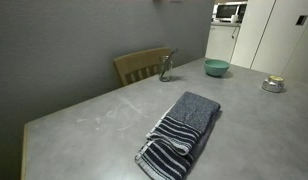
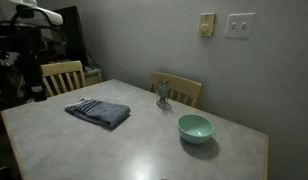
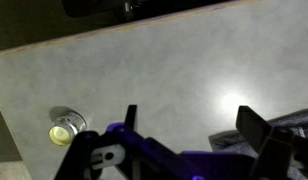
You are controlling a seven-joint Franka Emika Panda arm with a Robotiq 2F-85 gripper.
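In the wrist view my gripper is open, its dark fingers wide apart with only bare table between them. A folded dark grey towel [image 1: 181, 134] with black and white striped ends lies flat on the table; part of the towel [image 3: 279, 130] shows beside and behind the right finger. A small can with a yellowish top [image 3: 67, 127] stands left of the fingers, apart from them. The green bowl [image 2: 195, 128] sits upright, empty as far as I see. At exterior view 2's left edge hangs the arm [image 2: 24, 45], above table height.
A shiny metal or glass vessel [image 1: 166, 69] stands near the wooden chair [image 1: 142, 66] at the table's edge. The can [image 1: 273, 84] is near the bowl in exterior view 1. Much of the grey table [image 2: 149, 150] is clear. A wall with switches [image 2: 239, 25] rises behind.
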